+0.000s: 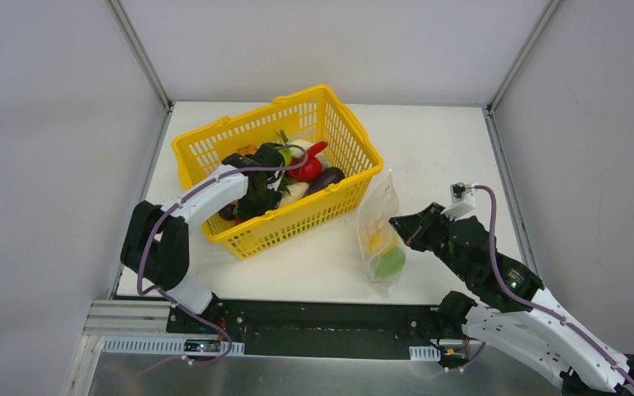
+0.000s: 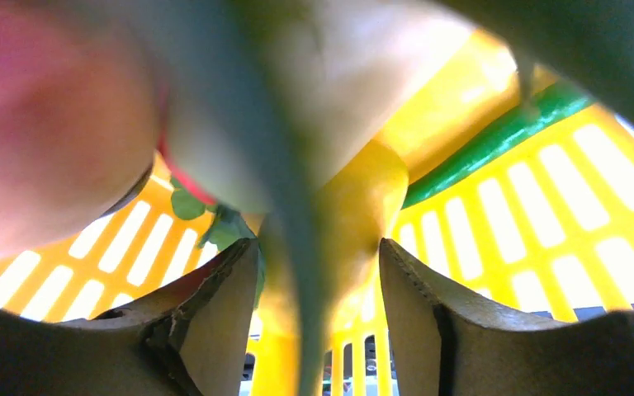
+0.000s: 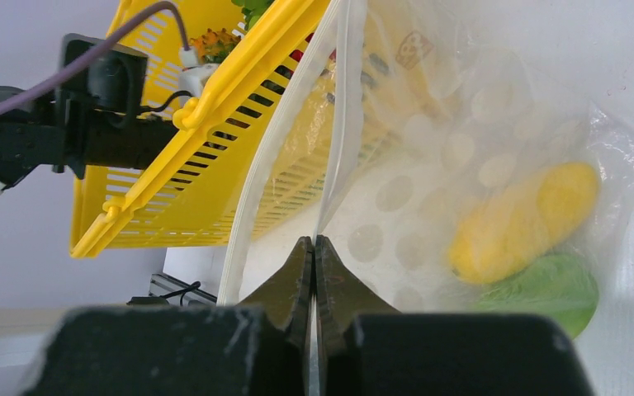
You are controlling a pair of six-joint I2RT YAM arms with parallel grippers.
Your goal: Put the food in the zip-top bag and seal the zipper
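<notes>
Inside the yellow basket (image 1: pixel 314 206), my left gripper has its fingers apart on either side of a yellow, smooth food item (image 2: pixel 355 198). Whether they touch it is hard to tell. From above, the arm hides those fingertips. The clear zip top bag (image 1: pixel 378 206) stands on the table right of the basket, with a yellow food item (image 3: pixel 528 219) and a green one (image 3: pixel 549 293) inside. My right gripper is shut on the bag's zipper edge, the mouth hanging open toward the basket.
More food fills the basket: a red pepper-like item (image 1: pixel 305 170), an eggplant (image 1: pixel 327 179), and a long green item (image 2: pixel 503 136) near its wall. The basket's rim is close to the bag. Bare table (image 1: pixel 437 140) lies behind the bag.
</notes>
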